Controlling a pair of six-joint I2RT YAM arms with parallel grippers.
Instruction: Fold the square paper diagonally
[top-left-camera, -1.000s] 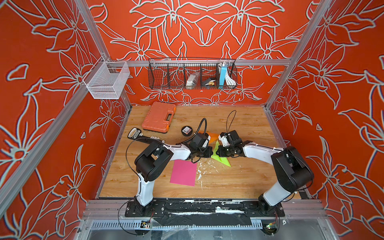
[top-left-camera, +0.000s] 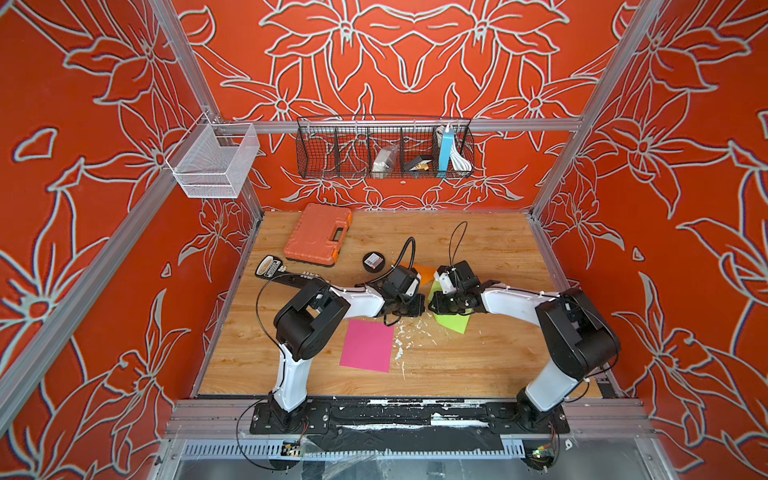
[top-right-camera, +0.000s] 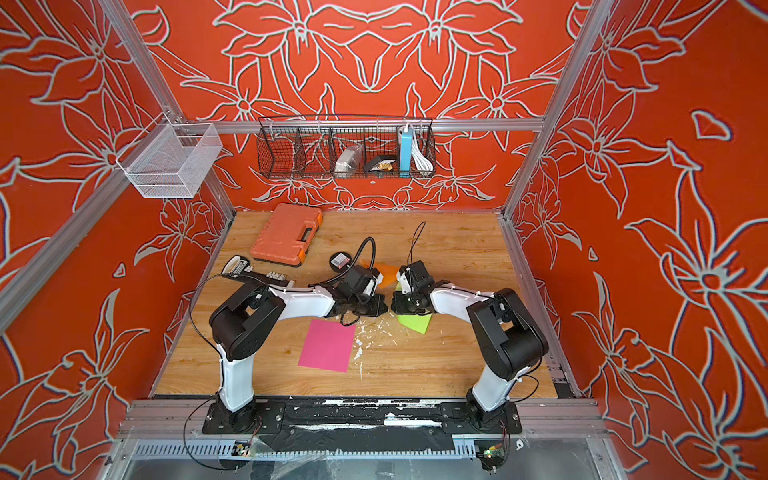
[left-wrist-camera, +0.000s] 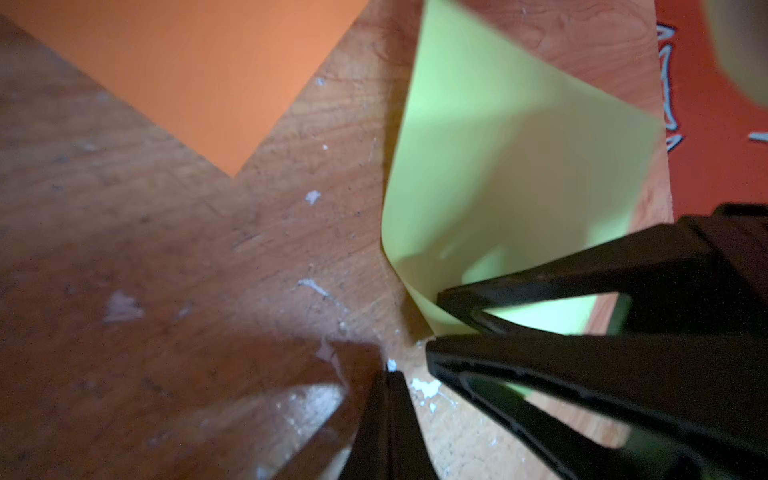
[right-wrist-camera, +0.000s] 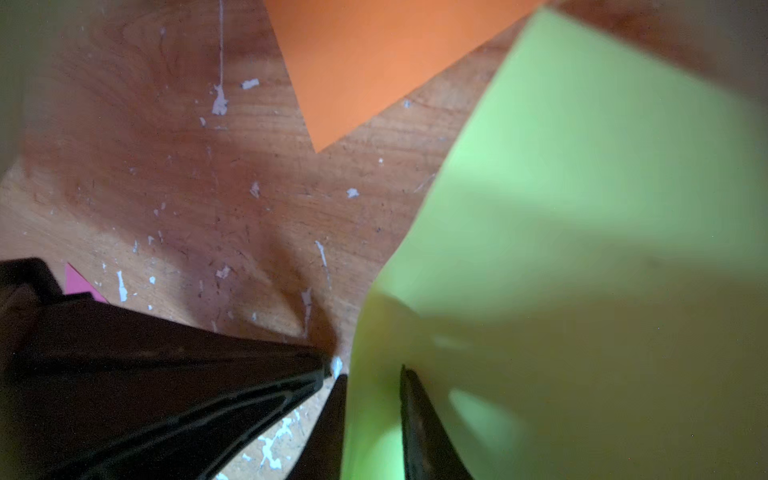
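Note:
The yellow-green square paper (left-wrist-camera: 520, 160) lies under and beside my right gripper (top-left-camera: 434, 305), near the middle of the table. Its near-left edge lifts and curves up off the wood, with no crease I can make out. In the right wrist view, this edge of the paper (right-wrist-camera: 560, 280) runs between the fingertips of my right gripper; a narrow gap shows there, and whether they pinch the paper cannot be told. Left of the paper and apart from it, my left gripper is shut, nothing visible between its fingers. My right arm hides parts of the sheet from above.
An orange paper (left-wrist-camera: 200, 72) lies behind, one corner pointing at the grippers. A pink square (top-left-camera: 367, 345) is at front left. A black roll (top-left-camera: 373, 261) and an orange case (top-left-camera: 318, 233) stand farther back. White scraps (top-left-camera: 404, 336) litter the wood; front right is clear.
The yellow-green paper, showing as a bent-over bright shape to the left of my right gripper, now spreads back to the right beneath it. My right gripper has shifted slightly left; the left barely moved.

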